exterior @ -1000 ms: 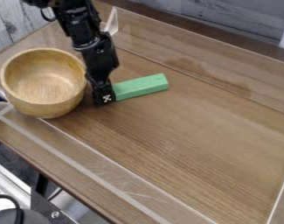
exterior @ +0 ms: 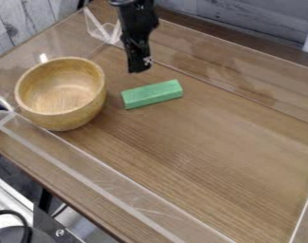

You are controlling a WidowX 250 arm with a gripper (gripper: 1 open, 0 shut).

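My black gripper [exterior: 139,63] hangs at the top centre of the view, above and apart from a green block [exterior: 151,93] lying flat on the wooden table. A wooden bowl [exterior: 60,84] sits at the left. The gripper appears shut, with nothing visible between its fingers.
The right and front of the table [exterior: 220,171] are bare. A small clear object [exterior: 103,27] lies near the back left, behind the gripper. Dark cables show at the lower left edge.
My gripper has risen and moved back, away from the bowl and green block. The green block looks unmoved, but the bowl has shifted a little to the right.
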